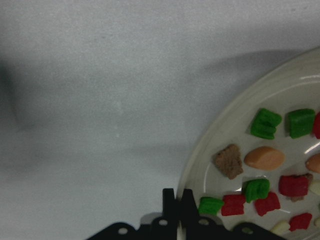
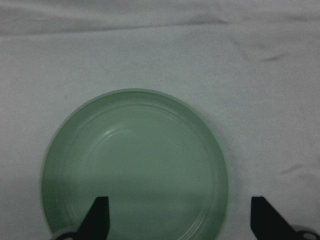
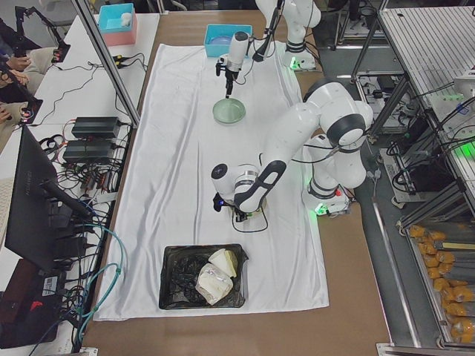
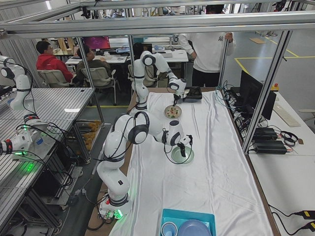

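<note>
A cream plate (image 1: 295, 90) with green, red, orange and brown food pieces fills the right of the left wrist view; in the camera right view it (image 4: 172, 112) lies at the far end. My left gripper is shut at the plate's left edge, the rim appearing between its fingertips. A plain green plate (image 2: 135, 150) lies empty on the white cloth. My right gripper stands open over that plate's near part, nothing between its fingers.
A black container (image 3: 178, 274) with wrapped items sits at one end of the cloth, a blue tray (image 4: 187, 216) at the other. The cloth between is mostly clear. A monitor and electronics line the side table.
</note>
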